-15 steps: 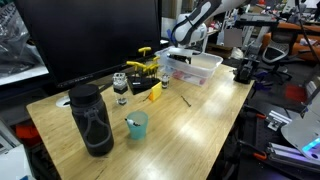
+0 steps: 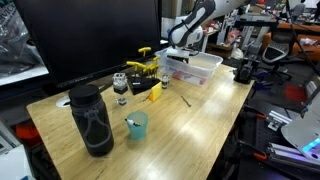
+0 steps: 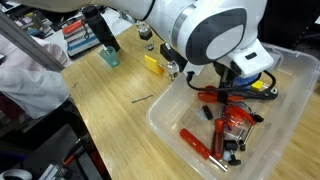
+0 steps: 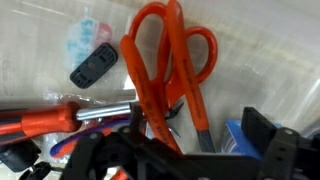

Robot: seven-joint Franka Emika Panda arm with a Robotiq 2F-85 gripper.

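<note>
My gripper is open in the wrist view, its dark fingers spread wide at the lower left and lower right. Between and just beyond them lie orange-red handles (image 4: 188, 75), with an orange scissor-like loop (image 4: 208, 58) beside them. Nothing is clearly gripped. In the second exterior view, the white arm (image 3: 215, 30) reaches over a clear plastic bin (image 3: 165, 122) of tools and hides part of its far side. The first exterior view shows the arm above the same bin (image 2: 205, 72) at the table's far end.
Inside the bin are a red-handled screwdriver (image 4: 40, 122), a small black object (image 4: 94, 66) and a blue item (image 4: 238, 138). A teal cup (image 2: 137, 124), black cylinder (image 2: 93, 122) and yellow object (image 2: 154, 92) stand outside it. The table's near middle is mostly clear.
</note>
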